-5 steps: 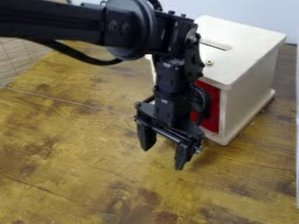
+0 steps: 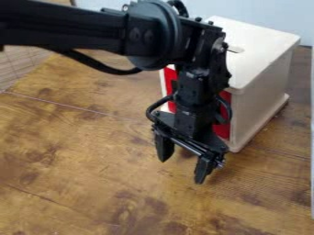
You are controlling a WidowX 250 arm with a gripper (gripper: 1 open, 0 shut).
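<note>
My black gripper [image 2: 185, 161] hangs open over the wooden floor, fingers pointing down with nothing between them. It is in front of a cream wooden box [image 2: 260, 78], whose red front [image 2: 222, 125] is partly hidden behind the wrist. The box has a slot in its top.
The wooden floor [image 2: 86, 174] is bare to the left and front. A woven panel or mat [image 2: 25, 60] is at the far left, and a pale edge runs along the right side.
Over the last second the gripper has shifted to the right, nearer the box's front, with the arm following. It remains open.
</note>
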